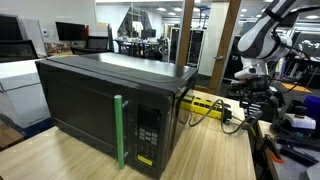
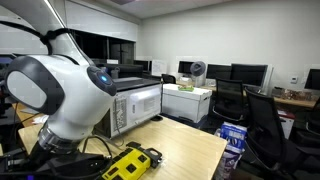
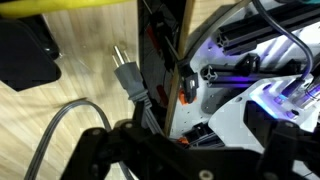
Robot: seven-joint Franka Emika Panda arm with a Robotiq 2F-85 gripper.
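Observation:
In the wrist view a grey plug [image 3: 129, 75] with two metal prongs lies near the table edge, and its cord runs back beneath my gripper. The fingers stand apart with nothing held between them. Part of a yellow power strip [image 3: 95, 17] crosses the top of that view. The same yellow strip [image 1: 205, 106] lies behind the black microwave [image 1: 100, 105] in exterior view 1, where my gripper [image 1: 258, 106] hangs low by the table's right edge. Exterior view 2 shows the strip [image 2: 128, 164] beside the white arm [image 2: 75, 100]; the fingers are hidden there.
A grey cable [image 3: 43, 140] loops across the wooden table. Past its edge is a lower area with cables and equipment [image 3: 235, 75]. A green strip [image 1: 119, 130] runs down the microwave's front. Bare wood [image 1: 215, 150] lies right of the microwave.

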